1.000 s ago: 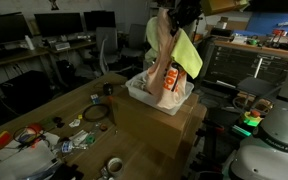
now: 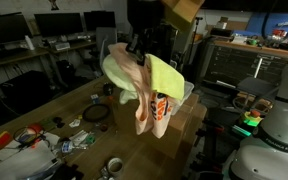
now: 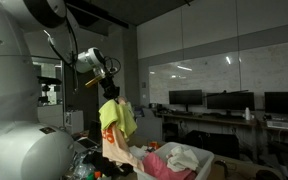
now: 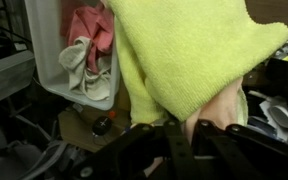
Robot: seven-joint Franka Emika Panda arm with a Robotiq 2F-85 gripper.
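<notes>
High above the table, my gripper point(image 2: 144, 55) is shut on a bundle of cloths. A yellow-green cloth point(image 2: 165, 77) and a pale pink cloth point(image 2: 152, 112) with an orange-and-black patch hang down from it together. In the second exterior view the yellow cloth point(image 3: 118, 118) droops below the gripper point(image 3: 109, 88), clear of the box. The wrist view has the yellow cloth point(image 4: 199, 50) filling the upper middle, above the fingers. A white box point(image 4: 79, 94) holds a pink cloth point(image 4: 96, 28) and a greyish-white cloth point(image 4: 81, 67).
Cables, a mug point(image 2: 115, 165) and other small objects lie on the wooden table point(image 2: 144, 155) at the left. A cardboard box point(image 2: 184, 122) stands at the right beneath the cloths. Bare tabletop shows at the front middle. Monitors point(image 3: 237, 101) stand farther back.
My gripper and the hanging cloths have moved left and lower in the first exterior view, away from above the white box. The cloths have stayed in the gripper.
</notes>
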